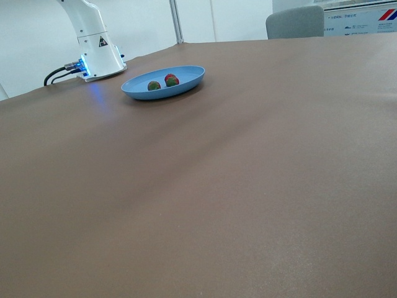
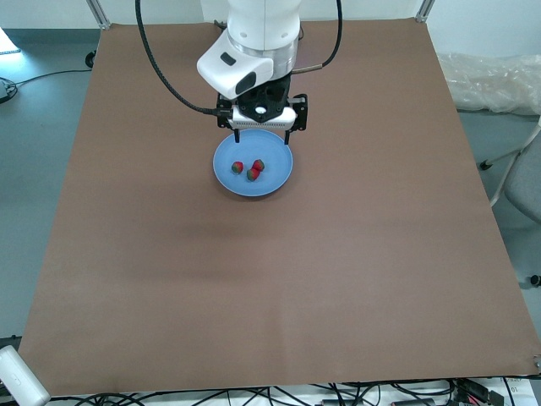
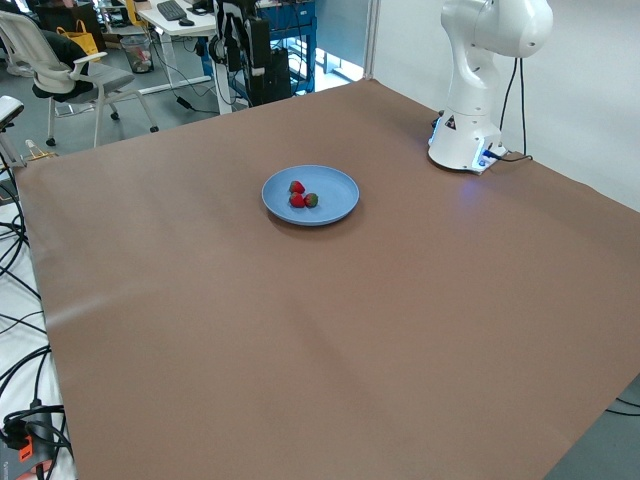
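A blue plate (image 2: 275, 176) holds several strawberries (image 2: 254, 174) on the brown table; the plate (image 1: 136, 90) also shows in the top view and the plate (image 3: 335, 205) in the right view. In the left view my gripper (image 2: 262, 135) hangs over the back of the plate, its two dark fingers pointing down and apart, open, with nothing visible between them. In the top and right views only my arm's white base shows near the plate; the gripper is out of those frames.
The table (image 2: 270, 288) is clear around the plate. A chair (image 2: 516, 173) stands off the right edge in the left view, and cables (image 2: 363, 393) run below the near edge.
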